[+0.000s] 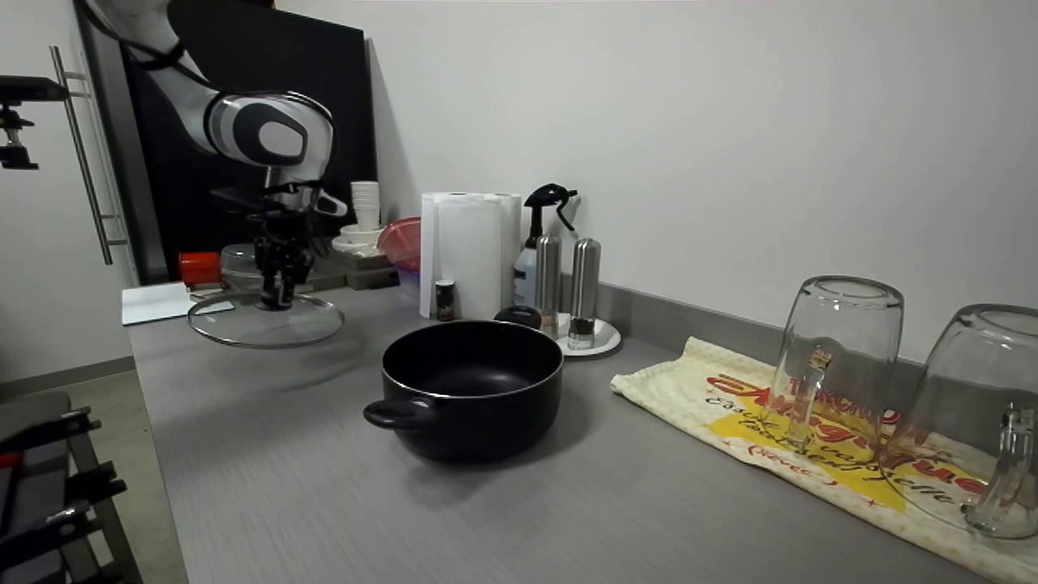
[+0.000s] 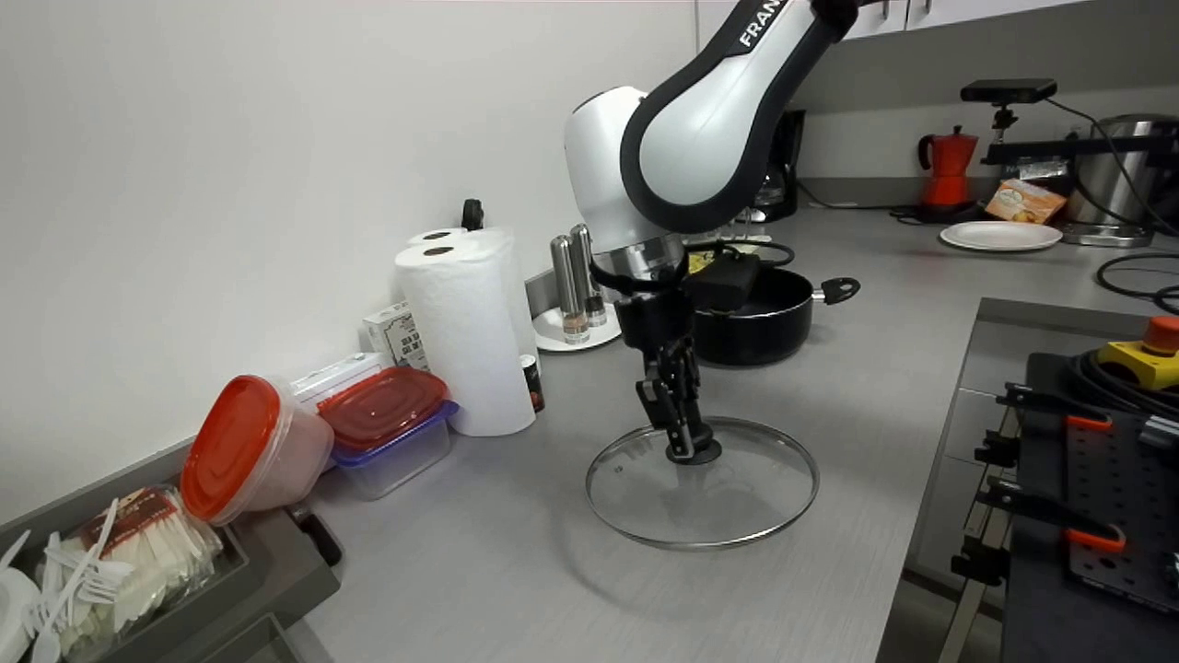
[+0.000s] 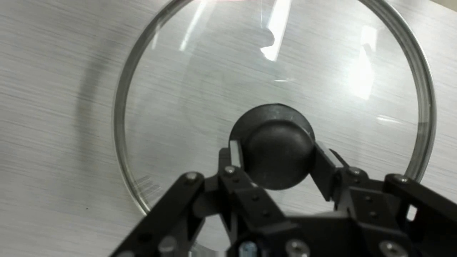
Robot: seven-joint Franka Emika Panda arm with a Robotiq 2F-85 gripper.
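Note:
A round glass lid (image 2: pixel 630 503) with a metal rim and a black knob (image 3: pixel 278 156) is in my gripper. The fingers (image 3: pixel 236 154) press on both sides of the knob, and the gripper is shut on it. In exterior view 1 the lid (image 1: pixel 311 331) hangs nearly level, low over the counter, its faint shadow falling on the surface below. Uncovered, the black pot (image 1: pixel 477 418) stands mid-counter, to the right of the lid in that view. From the other side, the pot (image 2: pixel 763 331) shows behind my gripper (image 2: pixel 687 436), partly hidden by the arm.
Paper towel rolls (image 1: pixel 472 253), a spray bottle (image 1: pixel 526 272) and a plate with two metal mills (image 1: pixel 584 292) line the wall. Two upturned glass jugs (image 1: pixel 837 360) rest on a printed cloth (image 1: pixel 701 389). Plastic tubs (image 2: pixel 387 442) stand near the wall. The counter's front side is clear.

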